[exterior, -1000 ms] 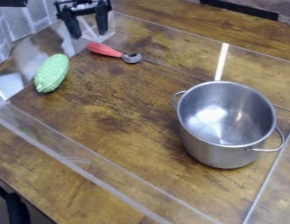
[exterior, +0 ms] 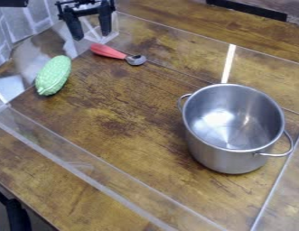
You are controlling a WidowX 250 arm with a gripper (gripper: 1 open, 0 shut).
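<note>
At the top left my black gripper [exterior: 88, 24] hangs over the back edge of the work surface, with two fingers pointing down; they look apart, with nothing visible between them. Below and right of it lies a spoon [exterior: 109, 52] with a red handle and a metal head. A pale green corn cob [exterior: 52, 76] lies at the left. A large steel pot [exterior: 232, 160] with two wire handles stands on the right, empty inside.
The wooden surface [exterior: 127, 135] is clear in the middle and front. Clear panels or strips run along its left, front and right edges. A dark object sits at the lower left edge.
</note>
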